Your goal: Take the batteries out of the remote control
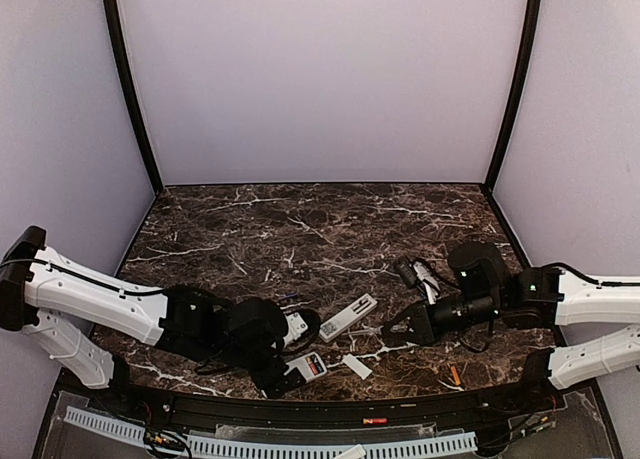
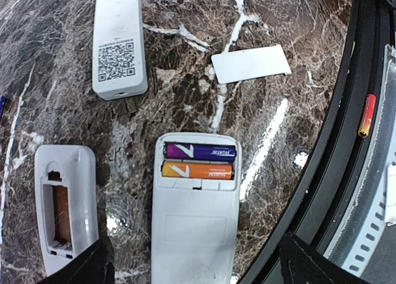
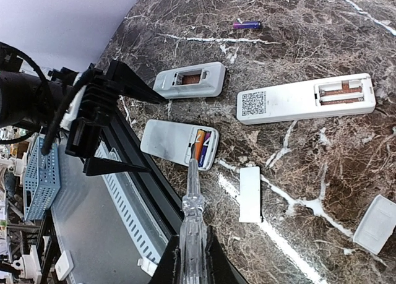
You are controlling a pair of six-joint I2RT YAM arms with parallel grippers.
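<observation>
A white remote (image 2: 195, 228) lies with its battery bay uncovered, a purple battery (image 2: 199, 151) and an orange battery (image 2: 198, 171) side by side in it. My left gripper is open over the remote's lower body, its fingers apart on either side with nothing between them. Off to the right, my right gripper (image 1: 390, 332) is shut on a clear, slender tool (image 3: 193, 213). The tool's tip overlaps the orange battery in the right wrist view, but the top view places it apart from the remote.
Two other white remotes, a short one (image 3: 207, 81) and a long one (image 3: 291, 103), lie nearby with empty bays. White covers (image 3: 250, 194) rest on the right. A loose purple battery (image 3: 247, 25) lies farther back, an orange one (image 1: 455, 375) near the right front. The back table is otherwise clear.
</observation>
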